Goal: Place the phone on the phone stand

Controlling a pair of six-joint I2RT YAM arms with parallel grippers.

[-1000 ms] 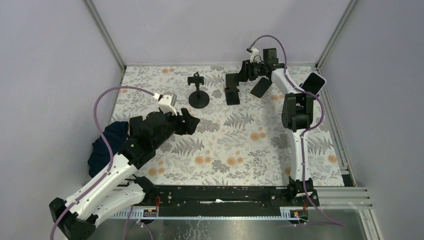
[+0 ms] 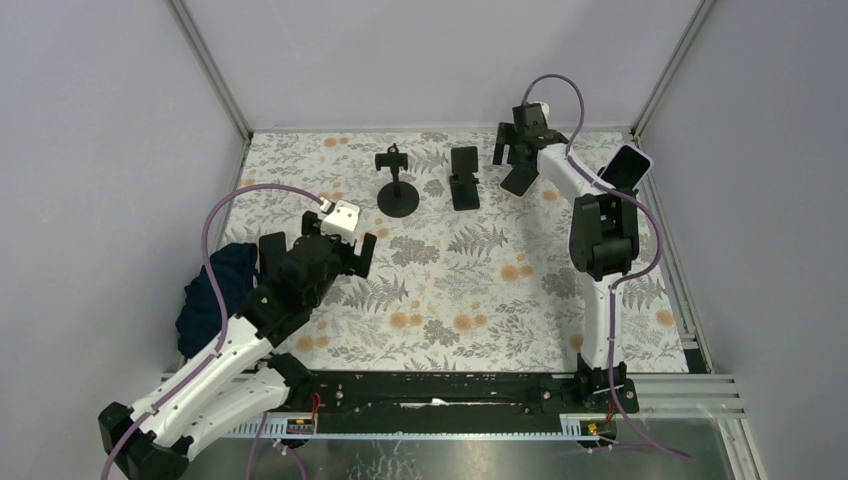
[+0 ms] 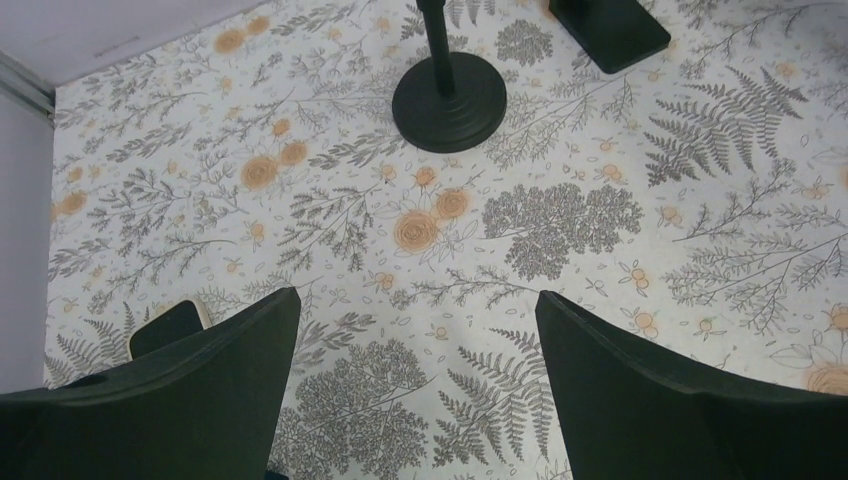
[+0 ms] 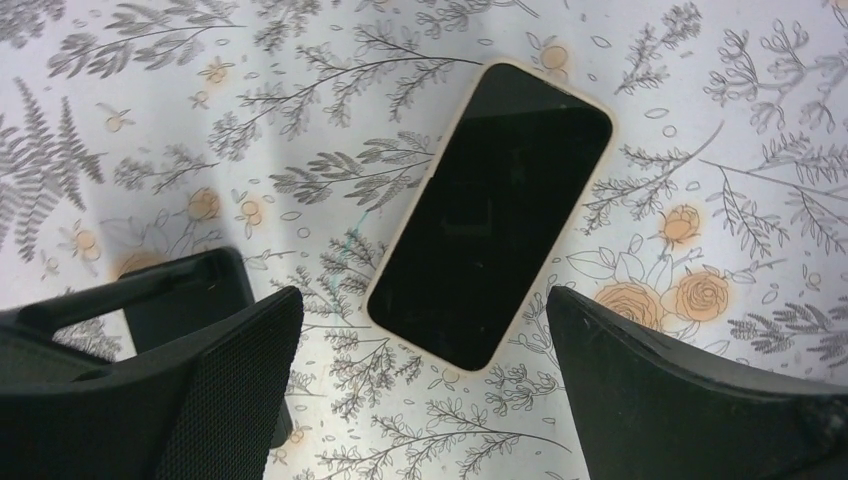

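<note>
A black phone with a light edge (image 4: 490, 215) lies flat in the right wrist view, under my open right gripper, nothing between its fingers; in the top view it lies at back right (image 2: 520, 179). A flat black stand (image 2: 464, 190) sits left of it, partly seen at lower left in the right wrist view. A round-based black stand (image 2: 398, 198) stands further left. My left gripper (image 2: 338, 247) is open over the left part of the table, nothing between its fingers.
Another device (image 2: 625, 167) lies at the far right. Dark cloth (image 2: 213, 300) lies at the left edge, with dark rectangular items near it. The middle and front of the table are clear.
My right gripper has turned and moved slightly rightward, over the phone. The left arm has shifted and turned about its wrist, its gripper ending a little lower and left of where it was.
</note>
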